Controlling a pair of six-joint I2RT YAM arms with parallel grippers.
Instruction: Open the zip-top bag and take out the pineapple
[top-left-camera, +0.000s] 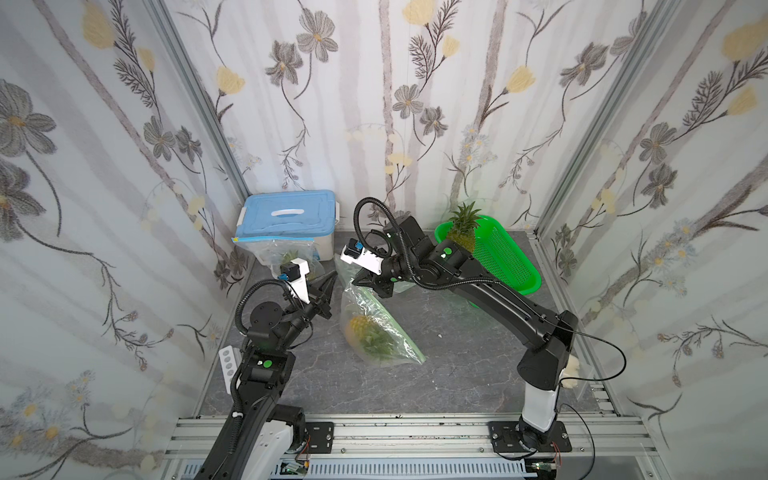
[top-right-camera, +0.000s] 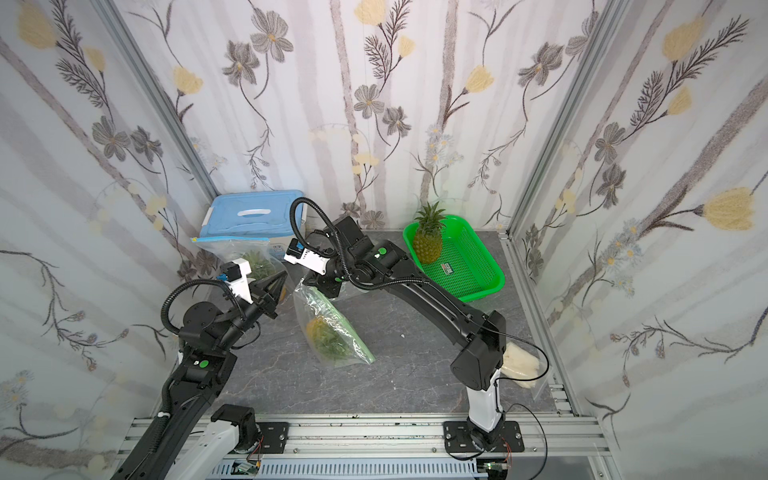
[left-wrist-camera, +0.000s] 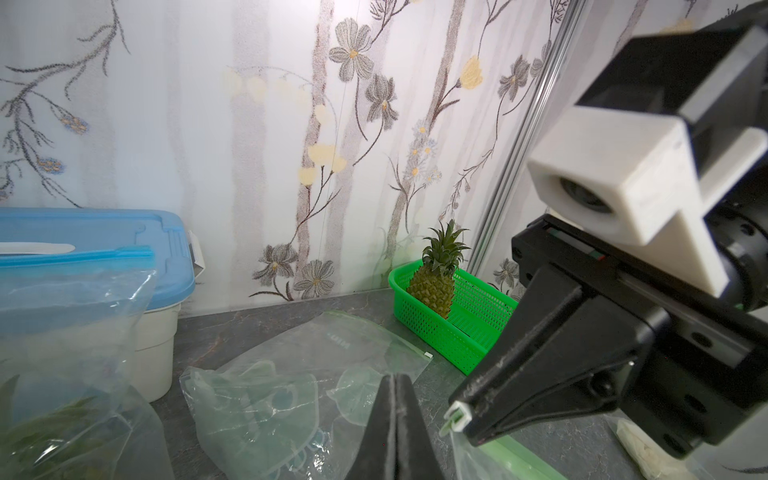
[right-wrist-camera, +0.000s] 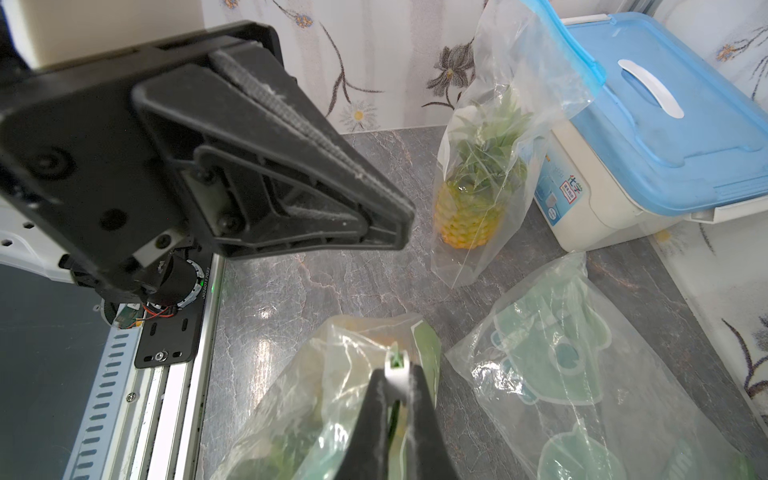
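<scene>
A clear zip top bag (top-left-camera: 400, 340) with a green seal lies on the table, a pineapple (top-left-camera: 368, 333) showing through its film. Its corner hangs from my right gripper, which is shut on the white zip slider (right-wrist-camera: 397, 374) there. My left gripper is shut with nothing between its fingers. Its tips stand a little left of the right gripper, apart from the slider and the bag, as the right wrist view shows. How far the seal is parted cannot be made out.
Another bagged pineapple (right-wrist-camera: 472, 200) stands by the blue-lidded box (top-left-camera: 289, 212) at back left. An empty-looking clear bag (left-wrist-camera: 272, 400) lies behind the grippers. The green basket (top-left-camera: 516, 268) at back right holds a bare pineapple (top-left-camera: 462, 228). A bagged cream-coloured item lies at the front right of the table, and a white power strip at the front left.
</scene>
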